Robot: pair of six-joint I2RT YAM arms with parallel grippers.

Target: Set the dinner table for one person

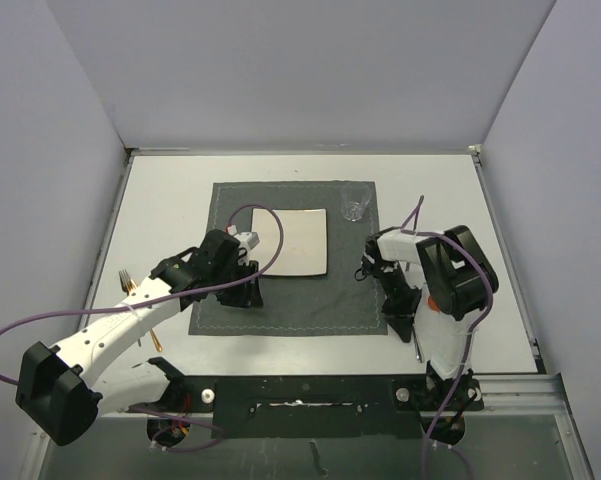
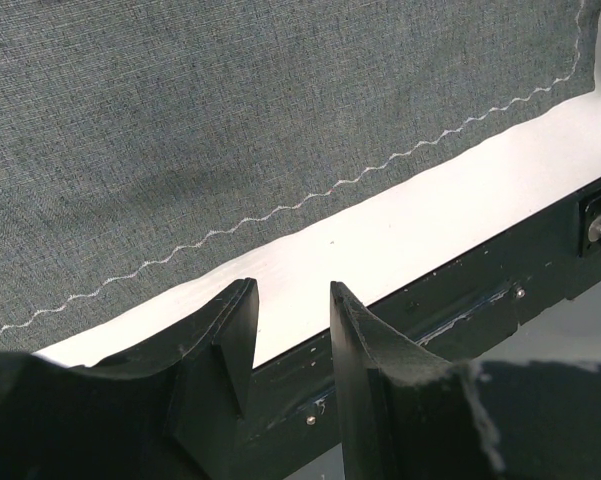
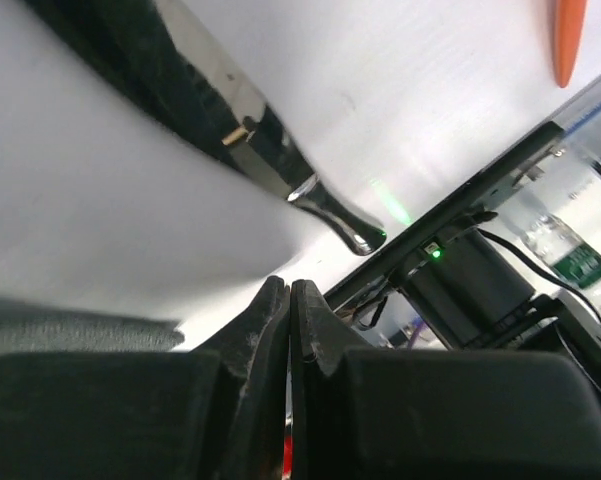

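Observation:
A square cream plate [image 1: 289, 243] and an upturned-or-upright clear glass [image 1: 355, 200] rest on the grey placemat [image 1: 310, 310]. Forks [image 1: 129, 285] lie at the left, partly under my left arm. My left gripper is open and empty over the mat's lower left part. My right gripper is shut, nothing showing between its fingers, low beside a metal knife [image 3: 332, 212] lying right of the mat, near its corner. An orange-handled utensil [image 3: 567, 40] lies farther right.
The white table [image 1: 290, 358] has free strips behind and in front of the mat. Dark equipment and cables border the front edge.

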